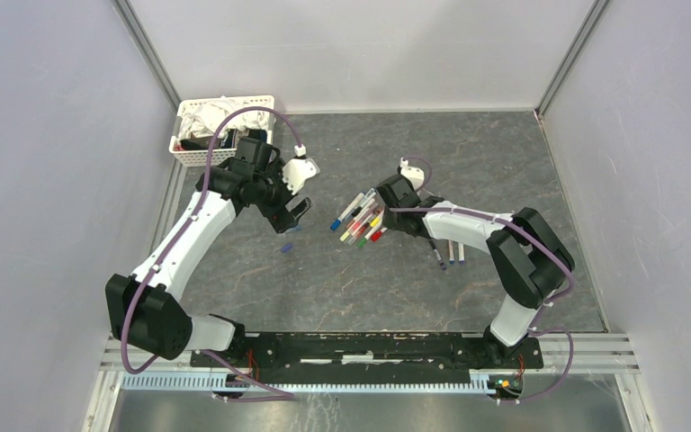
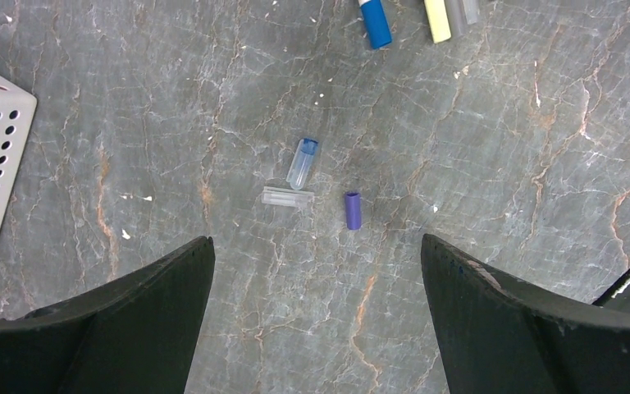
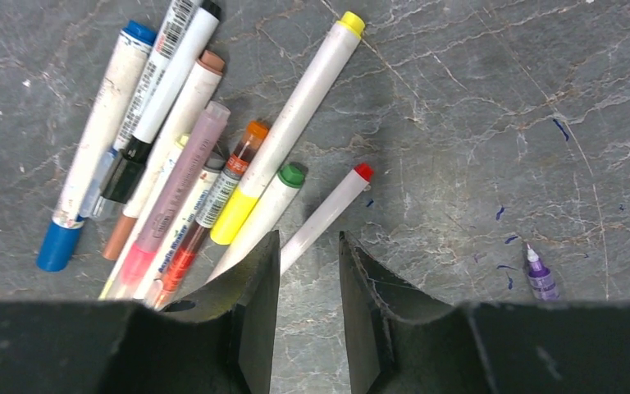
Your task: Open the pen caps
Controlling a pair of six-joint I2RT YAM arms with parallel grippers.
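Note:
In the right wrist view, a slim white pen with a red end point(image 3: 328, 212) lies slanted on the table. My right gripper is part open over its lower stretch; the left finger point(image 3: 254, 316) hides the pen's near end. Left of it lies a row of capped pens, among them a yellow-capped pen point(image 3: 291, 123), a green-ended pen point(image 3: 269, 205) and a blue-capped pen point(image 3: 98, 139). My left gripper stands wide open, empty. Ahead of it three loose caps rest on the table: a blue-tipped clear cap point(image 2: 303, 164), a clear cap point(image 2: 285, 197) and a purple cap point(image 2: 353, 211).
An uncapped purple pen point(image 3: 541, 279) shows its nib at the right, near small ink marks. From above, several pens point(image 1: 452, 254) lie partly under the right arm. A white basket point(image 1: 200, 158) with cloth stands back left. The table's front middle is clear.

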